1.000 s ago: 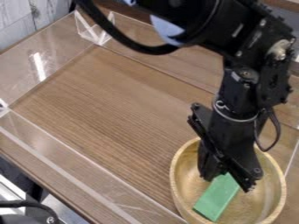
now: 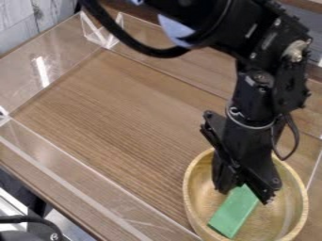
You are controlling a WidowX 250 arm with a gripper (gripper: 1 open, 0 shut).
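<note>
The black gripper [image 2: 229, 174] reaches down into a round tan bowl [image 2: 292, 216] at the bottom right, its fingers low over the left and back part of the bowl. Inside the bowl lies a flat green rectangular piece [image 2: 234, 212], just in front of the fingertips and partly hidden at its upper end. Whether anything is between the fingers is hard to see, and nothing shows held.
The wooden tray floor [image 2: 107, 122] is bare to the left and behind the arm. Clear plastic walls edge it, with a clear bracket [image 2: 101, 26] at the back left. A black cable hangs over the top.
The gripper has shifted very slightly over the bowl; the bowl and green piece look unmoved.
</note>
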